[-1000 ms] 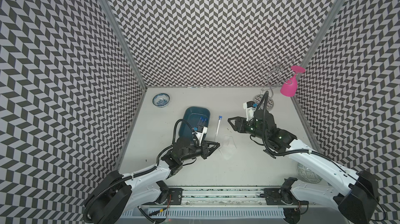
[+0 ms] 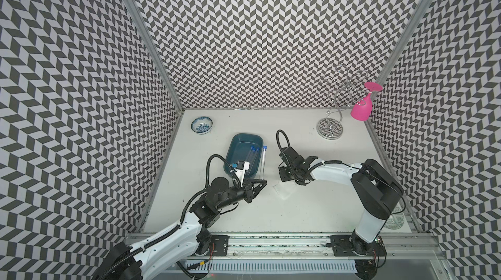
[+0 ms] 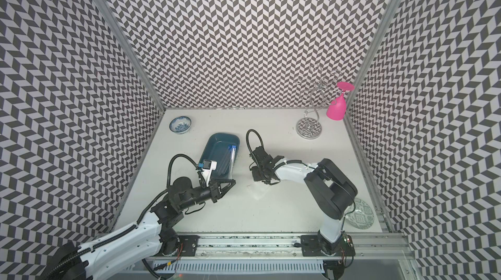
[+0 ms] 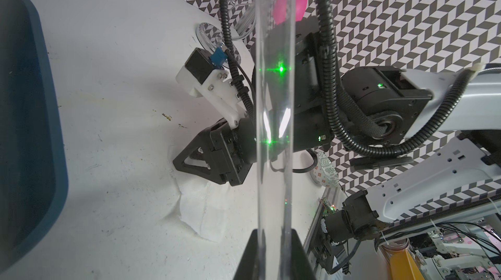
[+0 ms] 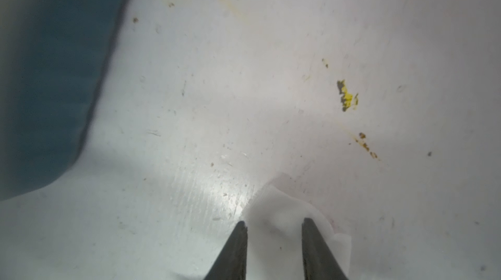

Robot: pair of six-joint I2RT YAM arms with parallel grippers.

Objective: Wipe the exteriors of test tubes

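Note:
My left gripper is shut on a clear test tube (image 4: 275, 97), which stands upright across the left wrist view. From the top left, its blue cap (image 2: 265, 147) shows beside the teal tub (image 2: 227, 156). More blue-capped tubes (image 2: 252, 150) lie inside that tub. A white tissue (image 5: 281, 212) rests on the table, its near part out of frame in the right wrist view. Over it points my right gripper, fingers apart, the tissue visible in the gap; whether they touch it I cannot tell.
A blue-patterned bowl (image 2: 201, 125) stands at the back left. At the back right is a metal rack (image 2: 329, 128) with a pink goblet (image 2: 361, 109). A patterned plate (image 3: 360, 213) lies near the right arm's base. The front middle of the table is clear.
My right gripper has swung left and turned downward, from beside the tissue to over it. The left gripper has shifted left with the tube, bringing it closer to the tub.

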